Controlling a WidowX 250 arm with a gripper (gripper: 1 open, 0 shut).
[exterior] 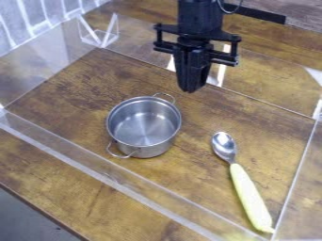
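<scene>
A small steel pot (143, 127) with two wire handles stands at the left-centre of the wooden board. A spoon with a steel bowl and long pale yellow handle (247, 193) lies to its right, bowl toward the back. My black gripper (191, 75) is raised at the upper middle of the view, above and behind the pot, apart from both things. It is shut, and nothing shows between its fingers.
Clear plastic walls (75, 149) border the wooden work area (75, 94) on its sides. The board is bare to the left of the pot and behind the spoon.
</scene>
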